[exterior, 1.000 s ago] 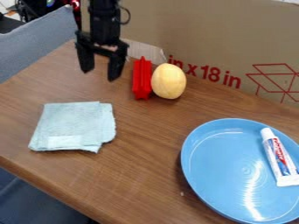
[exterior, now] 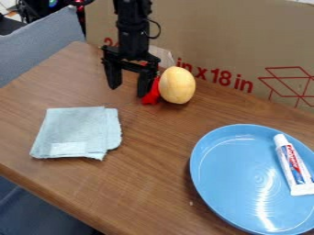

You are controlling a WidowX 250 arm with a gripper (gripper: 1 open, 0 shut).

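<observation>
My black gripper (exterior: 130, 75) is open at the back middle of the table, its fingers either side of the space just left of a red object (exterior: 152, 95). The red object is mostly hidden behind the right finger. A pale yellow egg-shaped object (exterior: 177, 84) sits right beside it. A folded light blue cloth (exterior: 75, 132) lies at the front left. On the right is a blue plate (exterior: 233, 184) with a white toothpaste tube (exterior: 293, 166) on it.
The wooden table (exterior: 147, 174) is clear in the middle. A cardboard panel (exterior: 245, 46) stands along the back, and a grey padded surface (exterior: 37, 55) borders the left.
My gripper came right and down toward the red object from the upper left. The other objects look unmoved.
</observation>
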